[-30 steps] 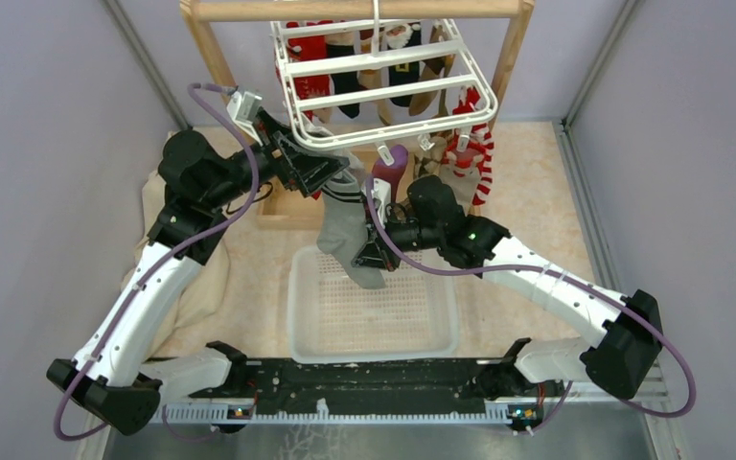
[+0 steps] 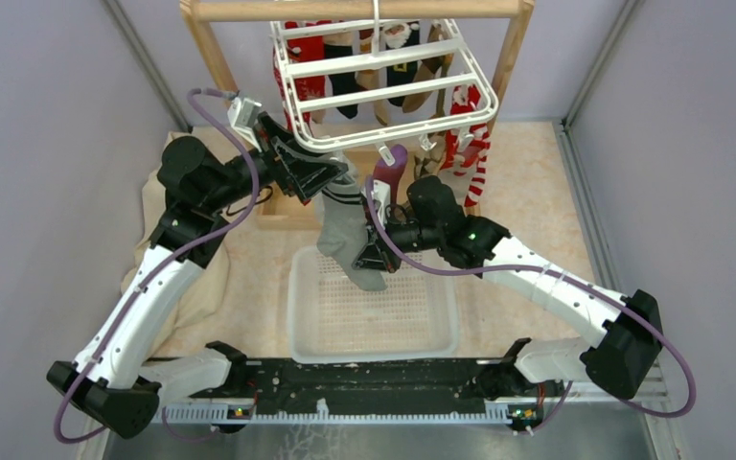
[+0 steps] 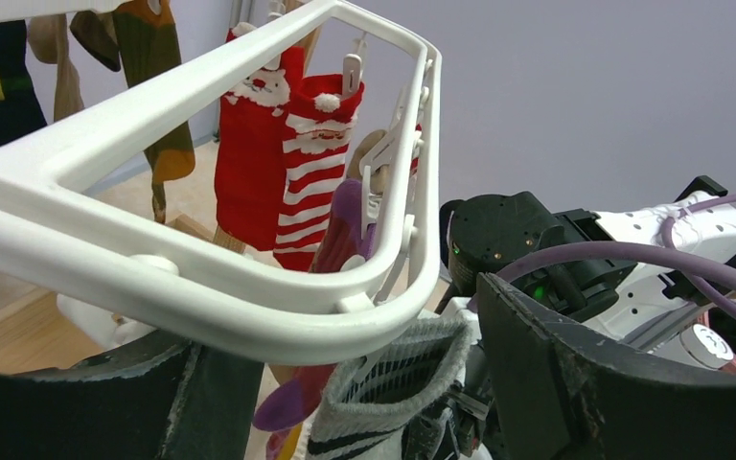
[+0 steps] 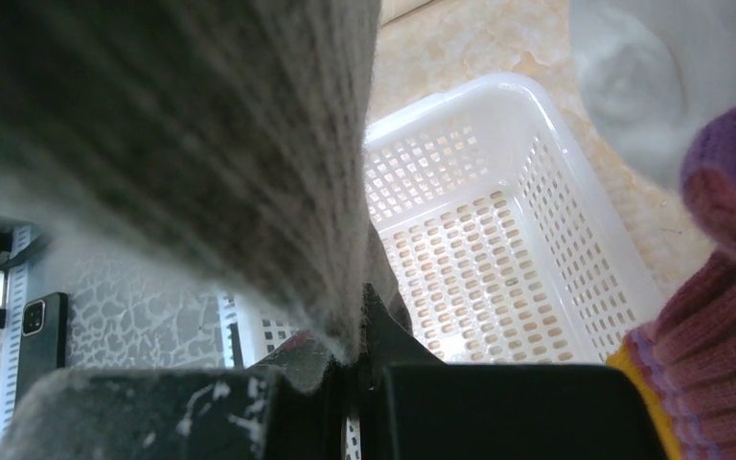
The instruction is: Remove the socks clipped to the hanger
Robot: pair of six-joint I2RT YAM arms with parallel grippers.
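Observation:
A grey sock (image 2: pixel 343 230) with dark stripes hangs at the front left corner of the white hanger (image 2: pixel 383 126). My left gripper (image 2: pixel 318 174) is at that corner; in the left wrist view its fingers stand apart on either side of the sock's cuff (image 3: pixel 383 383), below the hanger's rim. My right gripper is shut on the sock's lower part, which fills much of the right wrist view. Other socks, such as a red Santa one (image 3: pixel 254 163) and a purple one (image 2: pixel 388 177), hang on the hanger.
A white perforated basket (image 2: pixel 374 335) lies below. A wooden frame (image 2: pixel 359 10) holds the hanger, with a wooden tray (image 2: pixel 278 216) behind the basket. Beige cloth (image 2: pixel 196 297) lies at the left.
My left gripper has shifted very slightly, and the striped socks at the hanger's right sway a little. The right arm looks unchanged.

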